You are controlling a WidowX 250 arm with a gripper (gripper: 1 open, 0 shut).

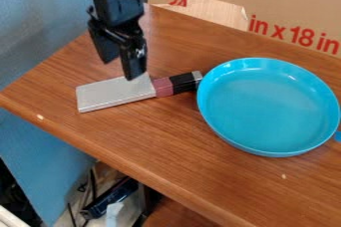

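My black gripper (118, 58) hangs at the upper left, its fingertips pointing down over a flat silver cleaver-like blade (114, 93) with a dark red and black handle (174, 84). The fingers look apart, with nothing seen between them; whether they touch the blade cannot be told. A round blue pan (266, 107) lies to the right, close to the end of the handle.
The wooden table (160, 161) is bare at the front and behind the tool. A cardboard box (266, 2) stands at the back. A blue surface borders the left, with clutter below the table's front-left edge.
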